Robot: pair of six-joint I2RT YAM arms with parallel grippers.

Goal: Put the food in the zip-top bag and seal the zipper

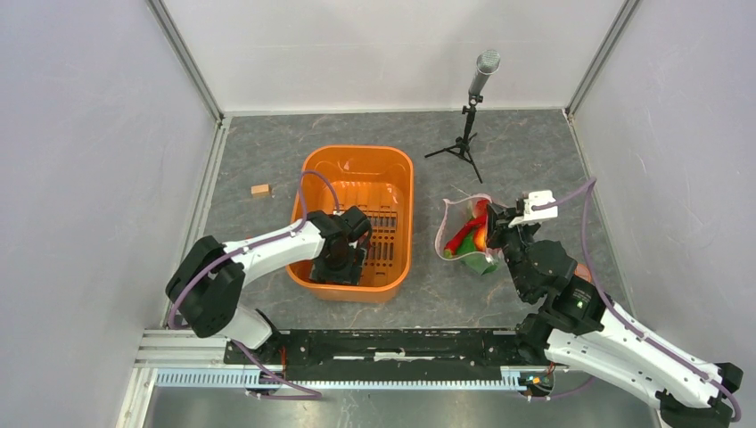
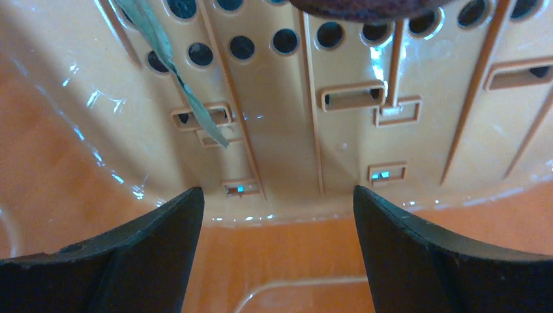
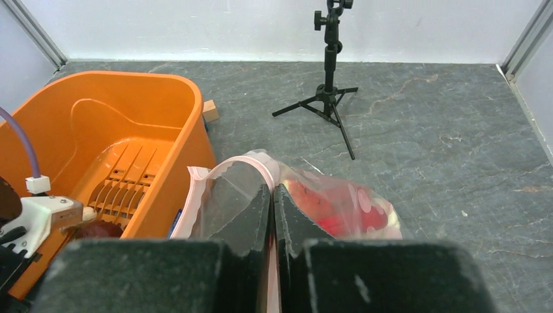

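My left gripper is open, down inside the orange bin, close over its slotted floor. A dark purple object lies at the top of the left wrist view, with a thin green strip beside it. The clear zip bag, holding red peppers, an orange-red round item and greens, stands right of the bin. My right gripper is shut on the bag's pink-edged rim at its near side.
A microphone on a tripod stands at the back. A small wooden block lies left of the bin. The floor between bin and tripod has a small wooden block on it.
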